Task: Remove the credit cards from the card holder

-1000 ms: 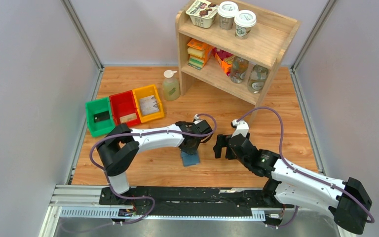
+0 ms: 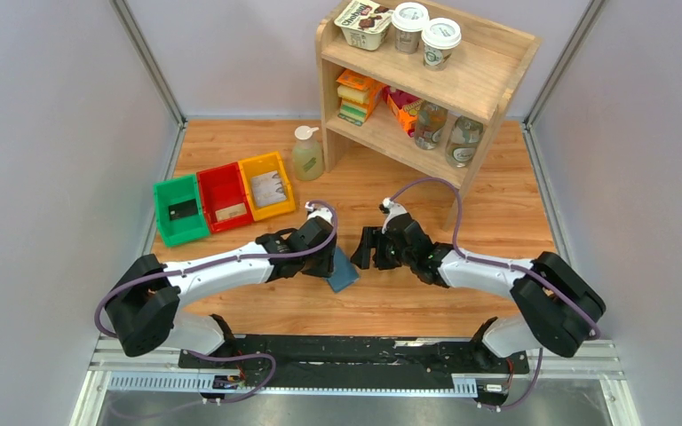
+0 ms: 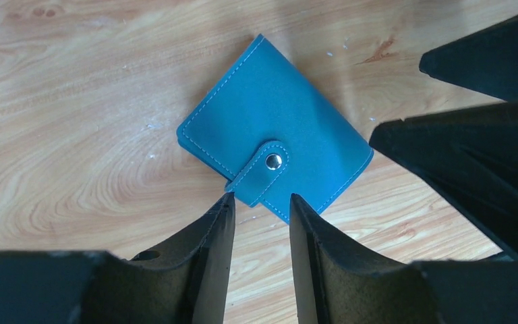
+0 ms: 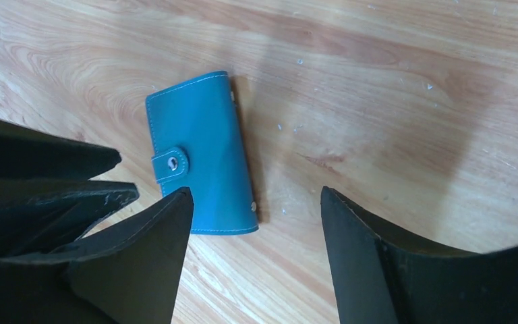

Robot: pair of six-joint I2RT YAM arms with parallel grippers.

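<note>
A closed blue card holder with a snap strap lies flat on the wood. In the left wrist view the holder sits just beyond the fingertips of my left gripper, which is open with nothing between them. My right gripper hovers beside the holder, its fingers apart and empty, the holder partly between and above them in that view. No cards are visible.
Green, red and yellow bins stand at the back left, beside a soap bottle. A wooden shelf with cups, packets and bottles stands behind. Bare table lies right of the holder.
My right gripper has moved left and back, closer to the holder. My left arm has shifted, and the holder appears slightly turned compared with a second ago.
</note>
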